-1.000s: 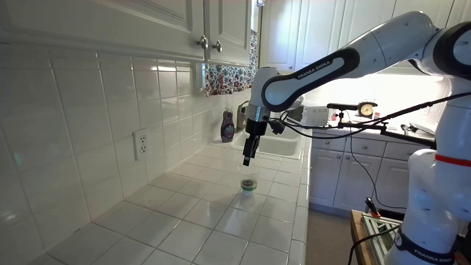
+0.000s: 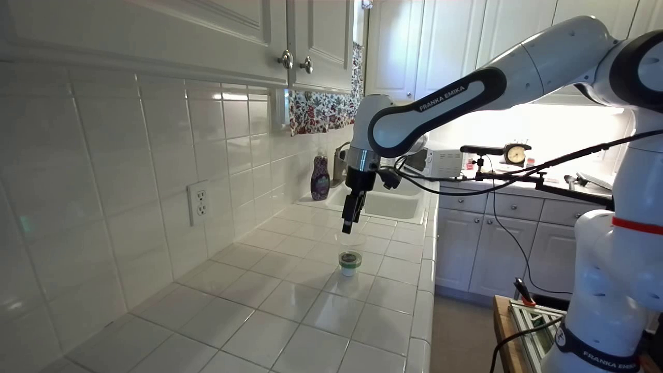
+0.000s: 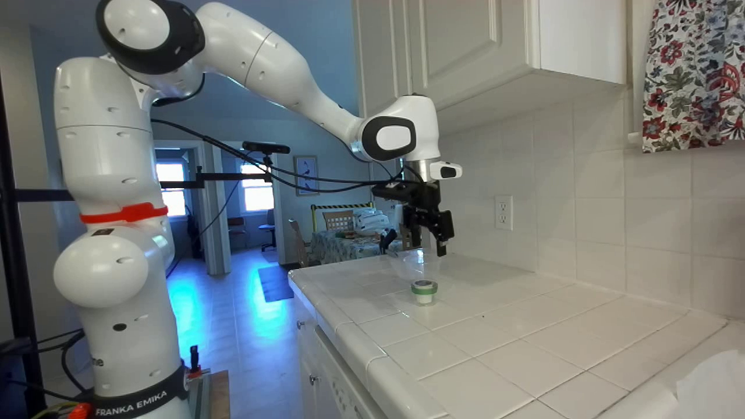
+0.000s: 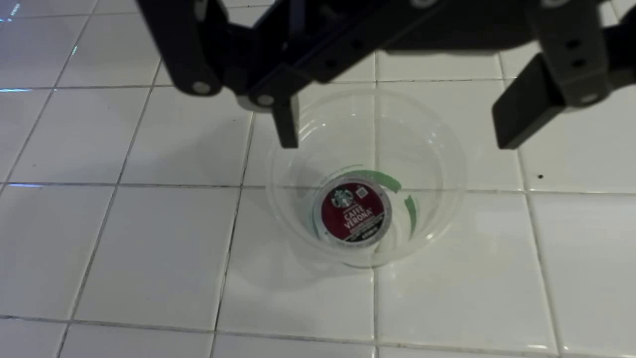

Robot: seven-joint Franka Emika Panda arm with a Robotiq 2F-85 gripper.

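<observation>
On the white tiled counter stands a clear plastic cup (image 4: pixel 438 173) with green print. Inside it, as the wrist view shows, lies a coffee pod (image 4: pixel 353 212) with a dark red lid. From the side the cup (image 2: pixel 349 258) is nearly invisible apart from its green band and the white pod at its bottom. My gripper is open, its fingertips wide apart over the cup's far part. In the second exterior view the gripper (image 3: pixel 429 255) hangs just above the cup (image 3: pixel 424 289), with nothing held between its fingers. Whether a finger touches the rim cannot be told.
Bare tiled counter (image 2: pixel 267 329) surrounds the cup. Behind are a sink (image 2: pixel 398 205) and a purple bottle (image 2: pixel 320 178) by the wall. The counter's edge (image 2: pixel 424 298) runs along the robot's side. Something white (image 3: pixel 716 384) lies at the near right corner.
</observation>
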